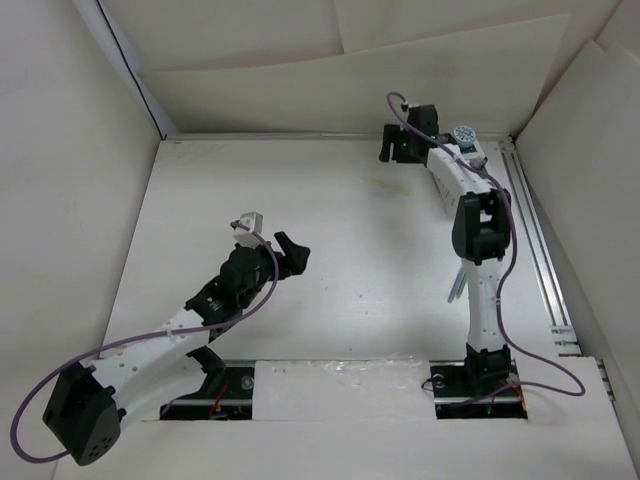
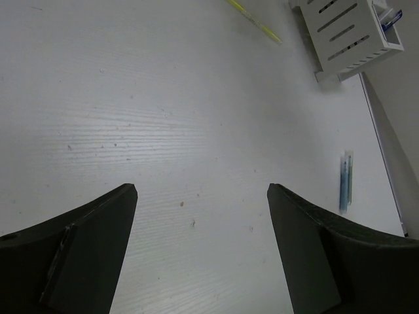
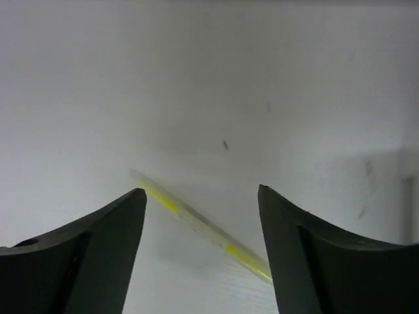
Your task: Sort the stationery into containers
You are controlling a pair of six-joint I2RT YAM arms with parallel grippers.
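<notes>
A yellow pen (image 1: 390, 187) lies on the white table, crossing below my right gripper (image 1: 392, 142); in the right wrist view the pen (image 3: 196, 222) runs between and beneath the open, empty fingers. My left gripper (image 1: 293, 250) stands open over the left middle of the table, empty in its wrist view. Two slim blue-grey pens (image 2: 344, 180) lie at the right side of the table. A white slotted container (image 2: 344, 33) holding some items stands at the back right, partly behind the right arm in the top view.
The middle and left of the white table (image 1: 340, 280) are clear. Walls close off the back and both sides, and a rail runs along the right edge.
</notes>
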